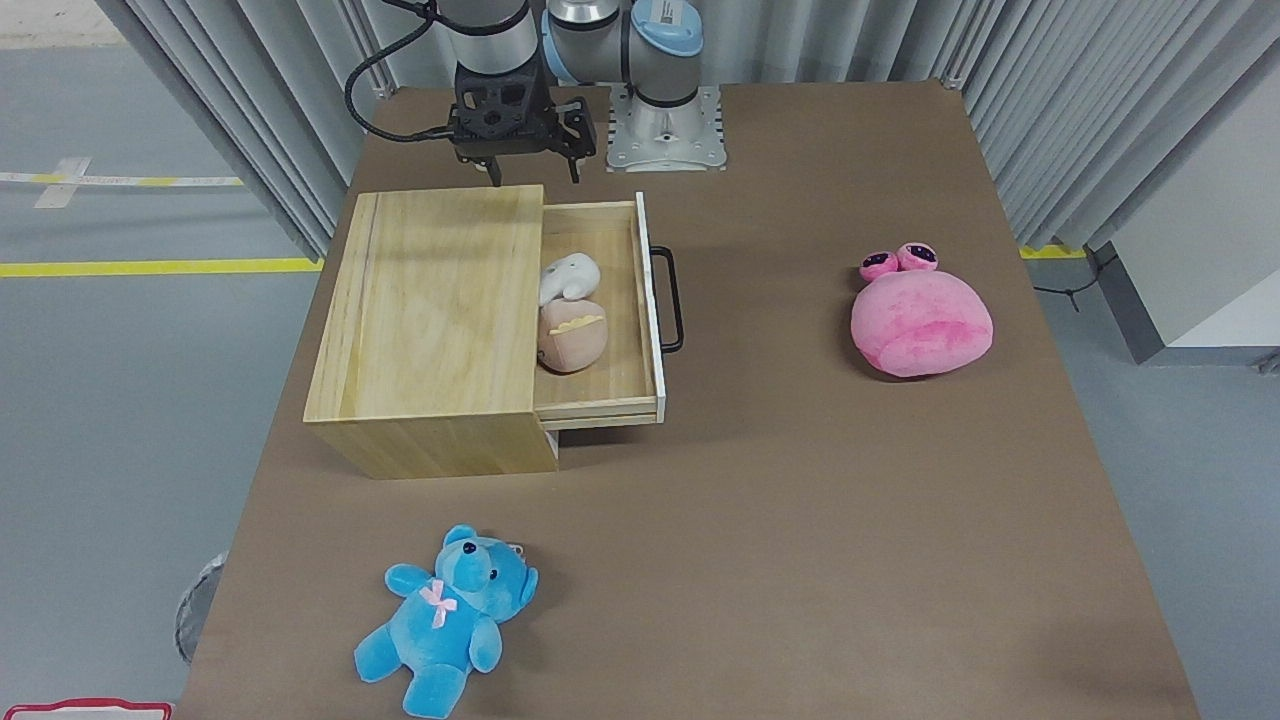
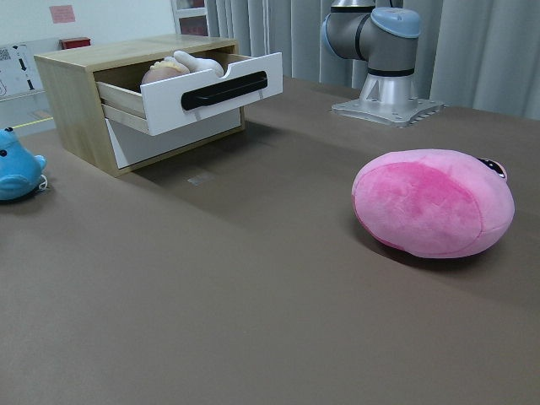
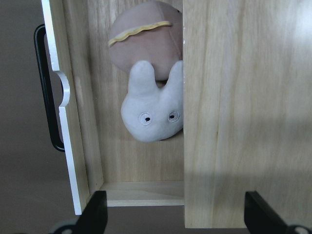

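My gripper (image 1: 534,168) stands open above the back end of a wooden cabinet (image 1: 420,300) (image 2: 76,101), with nothing between its fingers. The cabinet's top drawer (image 1: 600,396) (image 2: 211,97) is pulled out, its black handle (image 1: 675,300) (image 3: 46,87) facing right in the front view. Inside lie a white long-eared plush (image 1: 570,278) (image 3: 148,112) and a pinkish-brown plush with a yellow band (image 1: 573,342) (image 3: 141,46), both partly under the cabinet top in the wrist view.
A pink plush (image 1: 921,322) (image 2: 430,202) lies to the cabinet's right. A blue bear (image 1: 438,624) (image 2: 13,169) lies in front of it, near the table's front. The table (image 1: 840,540) is clear between them. The arm's base (image 1: 666,138) stands at the back.
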